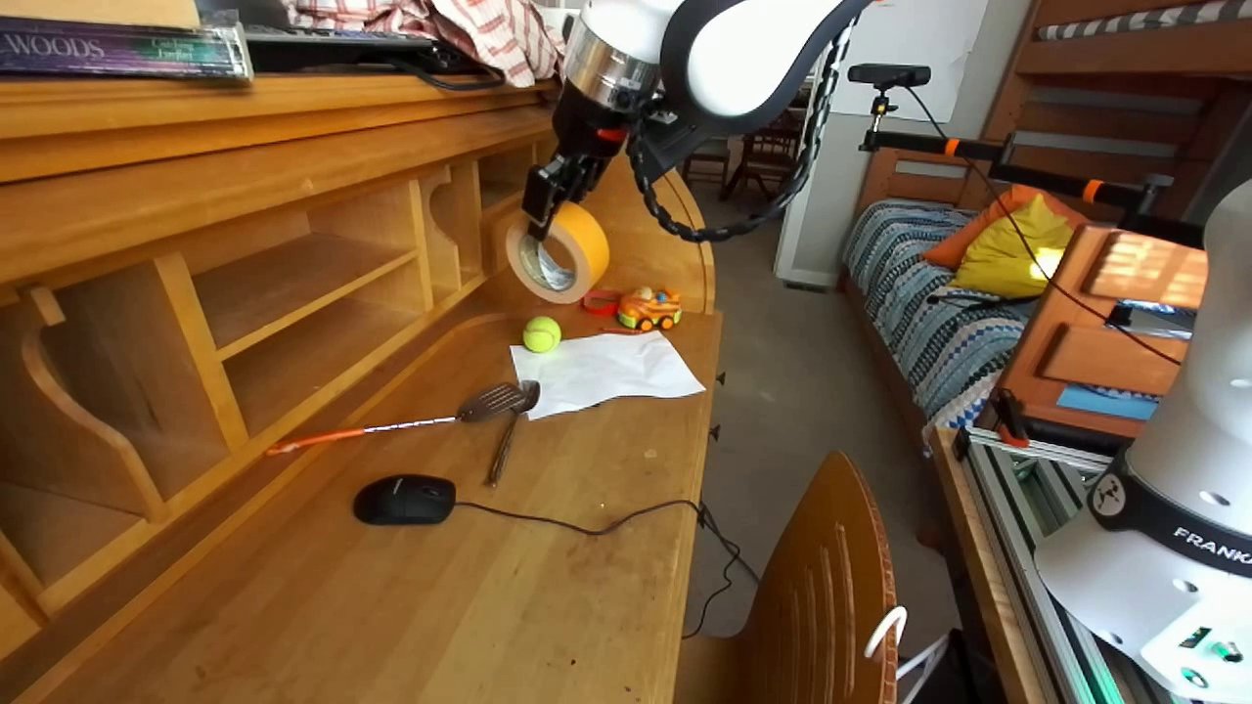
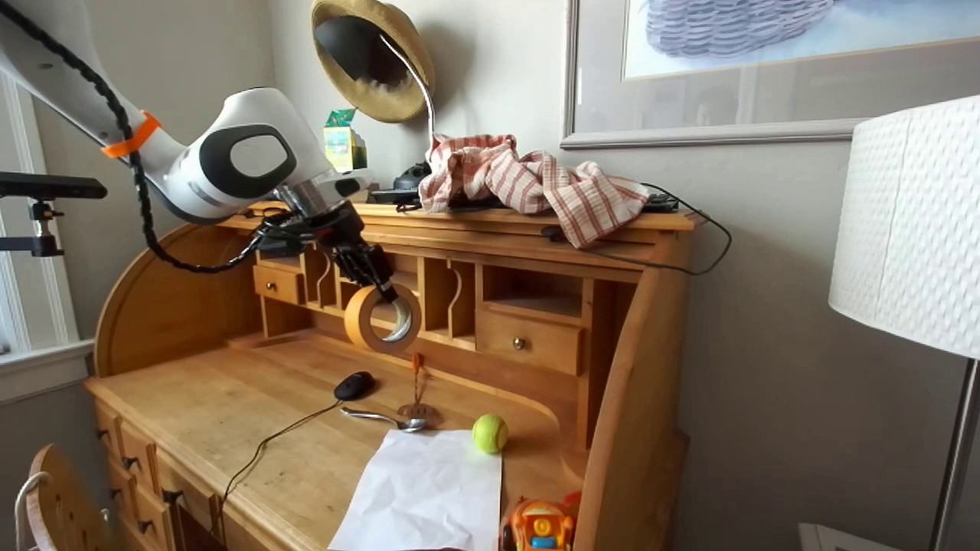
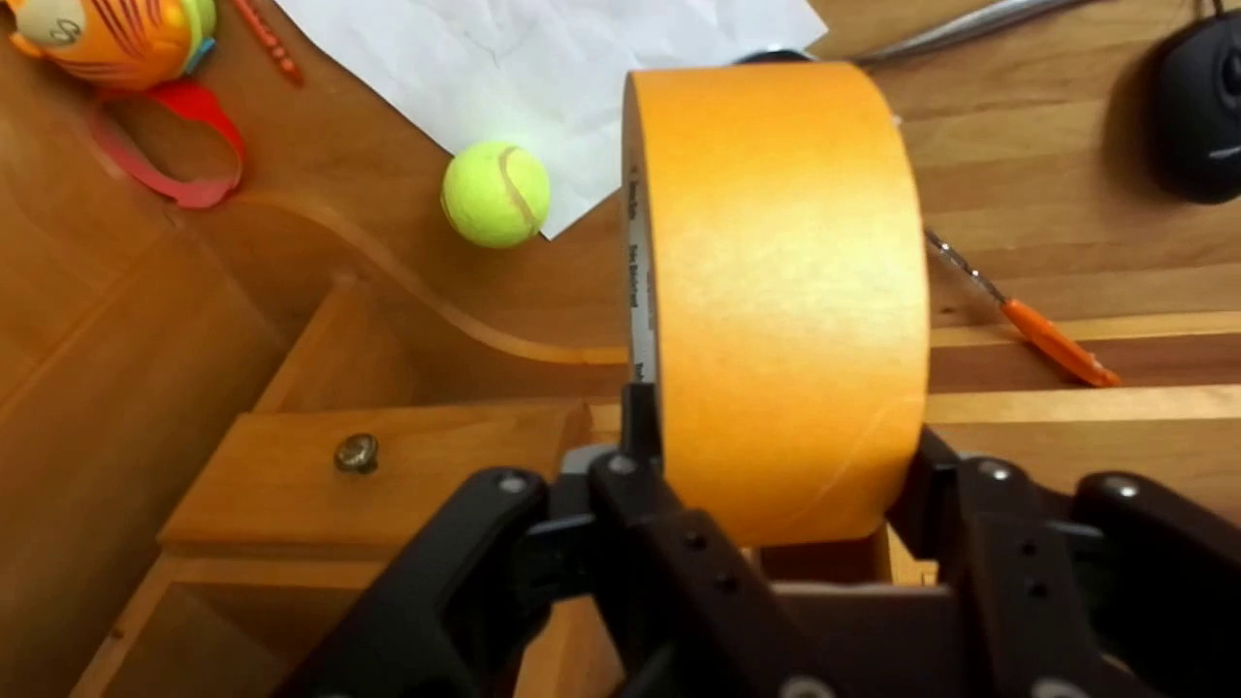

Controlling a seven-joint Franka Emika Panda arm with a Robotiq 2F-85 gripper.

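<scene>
A wide roll of orange-yellow tape hangs in the air near the desk's cubbyholes, its open core facing sideways. My gripper is shut on the roll, with one dark finger at each side of it in the wrist view. From the second exterior view, the gripper grips the upper part of the tape ring. The roll is clear of the desktop, tilted together with the gripper.
On the desk lie a tennis ball, white paper, a spatula, a spoon, a black mouse and an orange toy car. Cubby shelves line the back. The desk's front part is mostly bare.
</scene>
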